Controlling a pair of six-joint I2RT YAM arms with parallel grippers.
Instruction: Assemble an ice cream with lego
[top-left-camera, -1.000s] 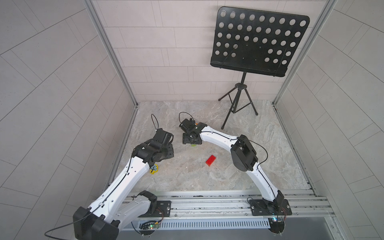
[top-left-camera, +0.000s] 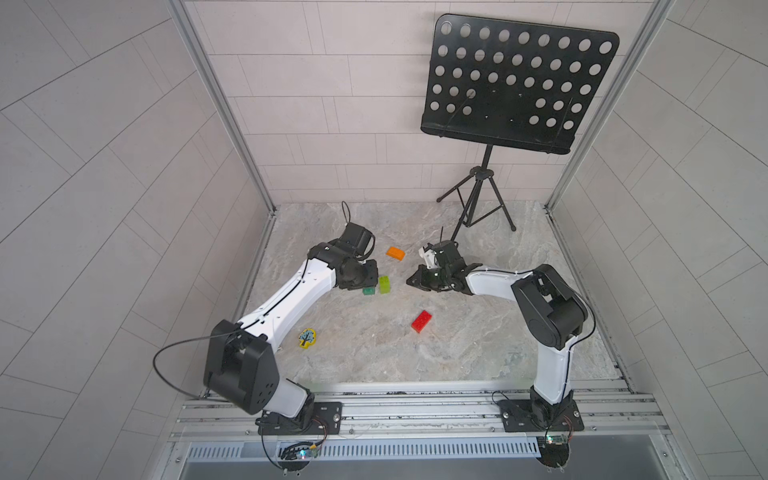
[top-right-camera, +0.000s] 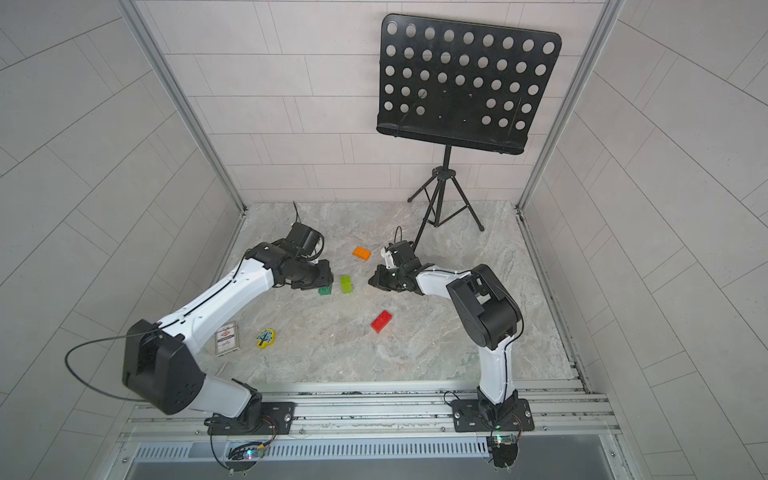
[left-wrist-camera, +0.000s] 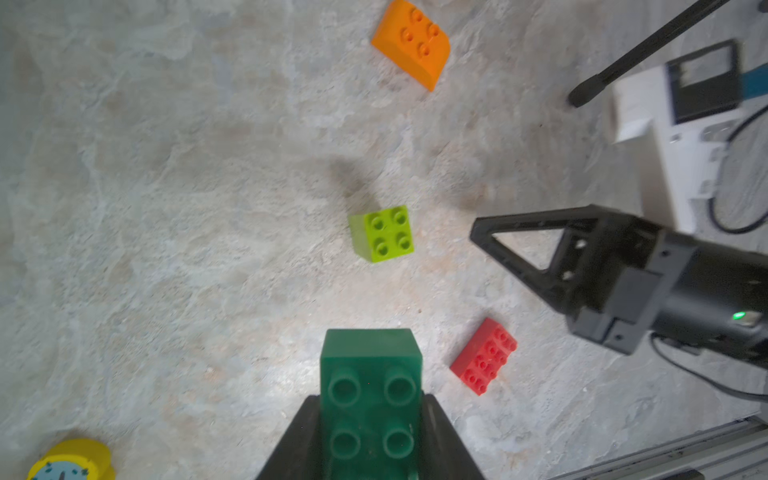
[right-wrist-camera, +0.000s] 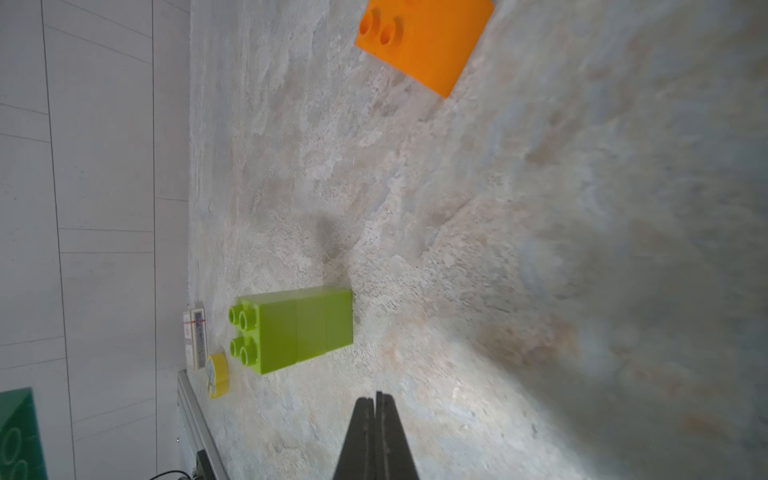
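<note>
My left gripper is shut on a green brick (left-wrist-camera: 370, 360), studs showing, held above the table left of a lime stack (left-wrist-camera: 381, 234); that stack stands upright at the centre (right-wrist-camera: 292, 328). An orange brick (left-wrist-camera: 408, 44) lies behind it, and a red brick (left-wrist-camera: 484, 356) lies to the front right. A yellow round piece with a tree picture (top-left-camera: 307, 337) lies at the front left. My right gripper is shut with nothing visible between its fingers, right of the lime stack.
A black music stand (top-left-camera: 518, 84) stands at the back right, a leg near my right gripper. A flat box (top-right-camera: 226, 337) lies at the front left. The front middle of the table (top-right-camera: 336, 352) is clear.
My left gripper has moved back and right with the green brick, toward the lime stack. My right gripper has moved right, away from over the lime stack, uncovering it and the orange brick.
</note>
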